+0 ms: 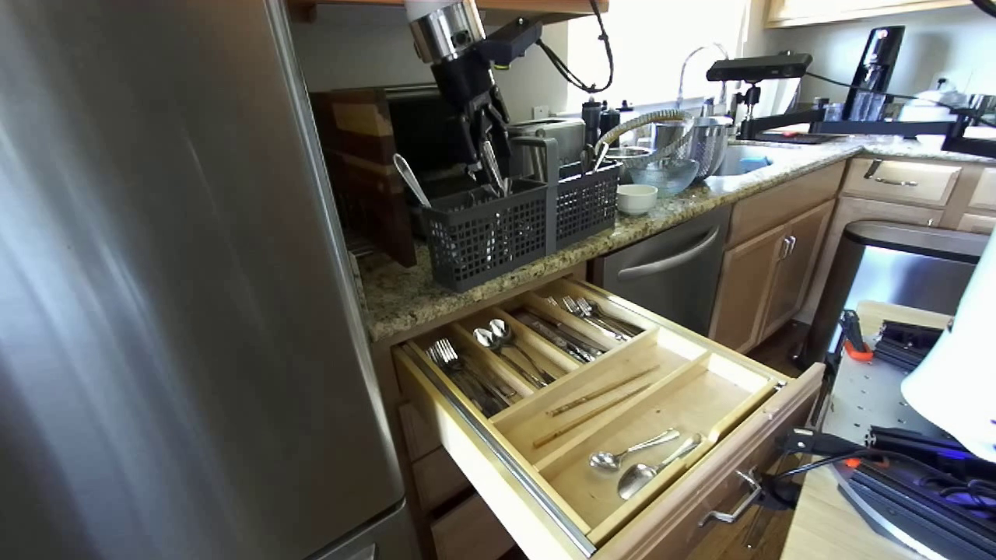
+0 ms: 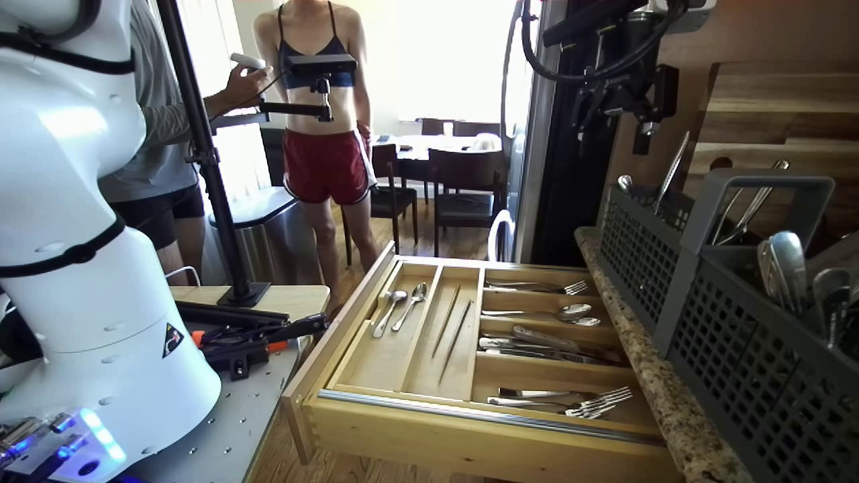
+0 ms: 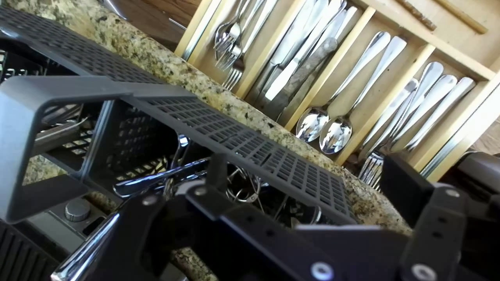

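My gripper (image 1: 489,169) is over the left part of the grey cutlery basket (image 1: 490,233), close to the utensil handles standing there. In exterior view 2 its fingers look spread above the basket's far end. The wrist view shows the two fingers (image 3: 216,172) wide apart, with no utensil clearly held between them. A shiny handle (image 3: 161,177) lies beside the left finger, and wire loops of a whisk-like utensil (image 3: 243,185) show lower in the basket. The open drawer (image 2: 483,439) holds forks (image 2: 596,402), knives (image 2: 523,345), large spoons (image 2: 568,312) and more forks (image 2: 547,286) in separate compartments.
Two spoons (image 1: 644,462) lie in the drawer's front compartment, and two chopsticks (image 1: 597,401) in the one behind. The basket's tall handle (image 2: 757,181) rises mid-basket. Wooden boards (image 1: 369,168) stand behind it. A white bowl (image 1: 636,199) sits to its right.
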